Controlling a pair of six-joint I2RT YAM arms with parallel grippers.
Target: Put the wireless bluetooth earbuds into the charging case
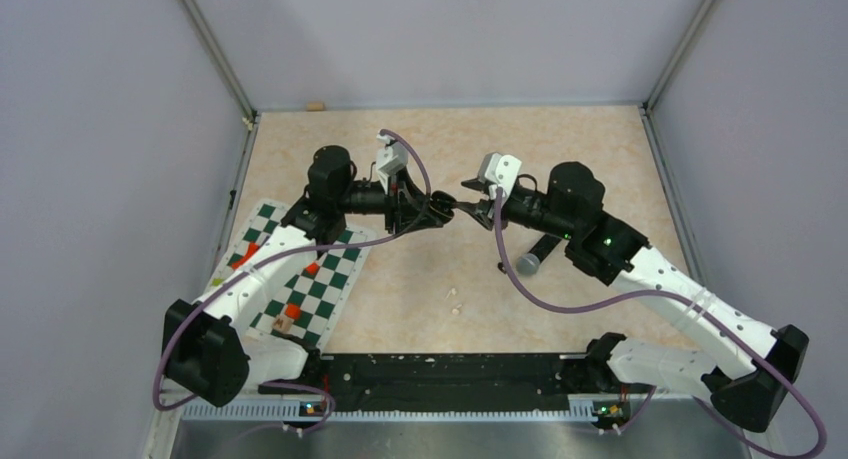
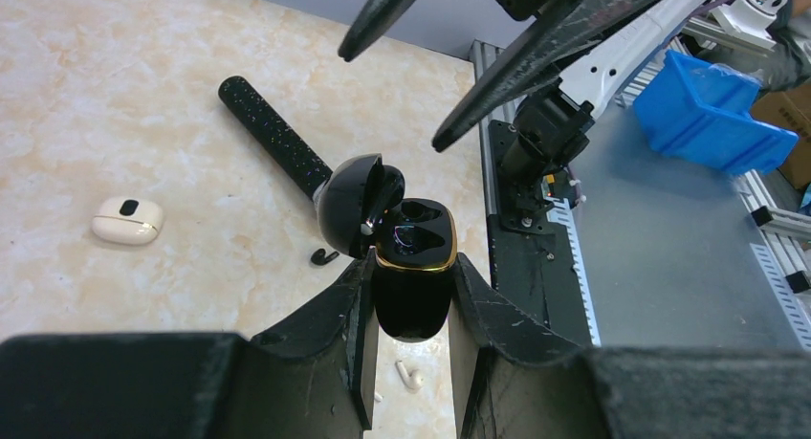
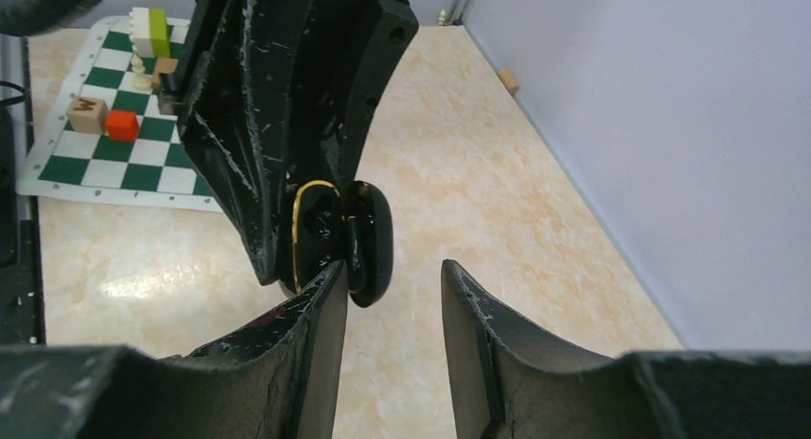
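Observation:
My left gripper is shut on a glossy black charging case (image 2: pixel 413 238), its lid raised, with gold trim round the opening. My right gripper (image 1: pixel 472 205) stands open just right of the case, nothing visible between its fingers; in the right wrist view the case (image 3: pixel 368 238) is beyond its fingertips. On the table in the left wrist view lie a black earbud (image 2: pixel 320 257), a white earbud (image 2: pixel 411 377) and a closed white case (image 2: pixel 127 221).
A dark cylinder (image 1: pixel 530 259) lies on the right of the table (image 1: pixel 420 279). A chessboard (image 1: pixel 325 299) with blocks is at the left. Walls border the back and sides.

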